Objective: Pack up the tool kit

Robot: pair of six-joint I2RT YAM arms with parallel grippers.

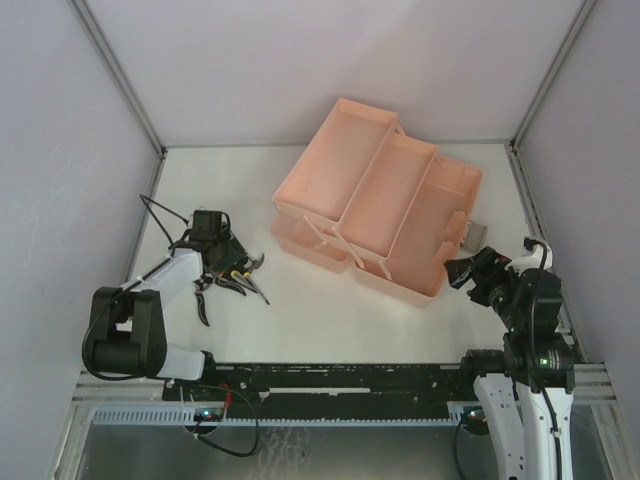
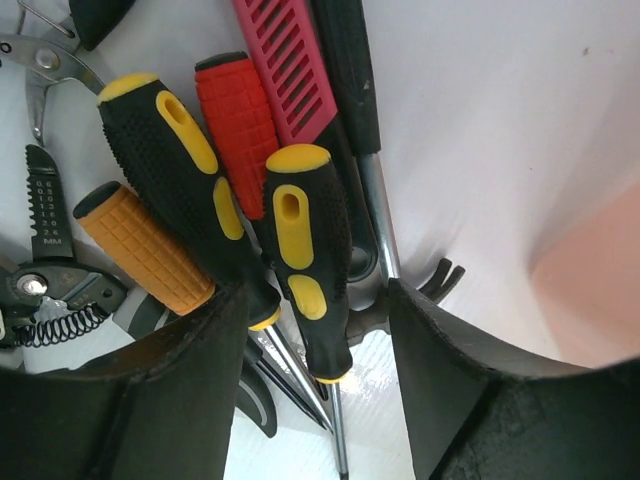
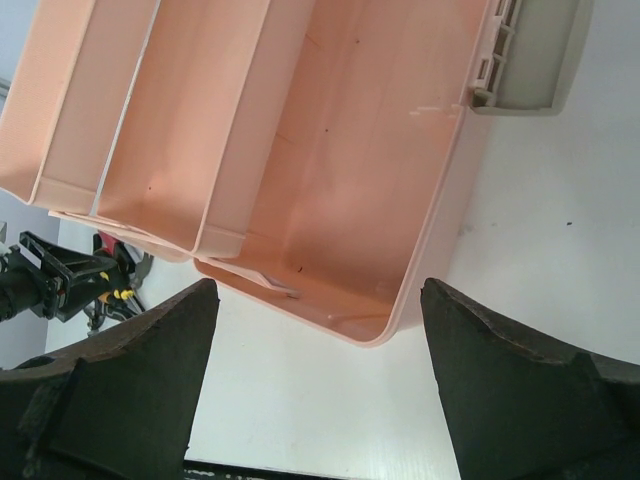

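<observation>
My left gripper is open over the tool pile, its fingers on either side of a yellow-and-black screwdriver handle point(image 2: 318, 235); contact cannot be told. A second such screwdriver point(image 2: 165, 165) lies left of it, with a red handle point(image 2: 238, 115), an orange handle point(image 2: 150, 250) and a red-and-black slotted tool point(image 2: 290, 65) close by. A hammer point(image 2: 370, 318) is partly covered. In the top view, the peach tool box point(image 1: 365, 200) stands spread with its tiers empty. Beside its front right corner my right gripper is open, nothing between its fingers.
Pliers point(image 2: 55, 280) and other cutters crowd the left of the pile. A grey latch piece point(image 3: 535, 50) juts from the box's right side. White table point(image 1: 290, 320) lies clear in front of the box.
</observation>
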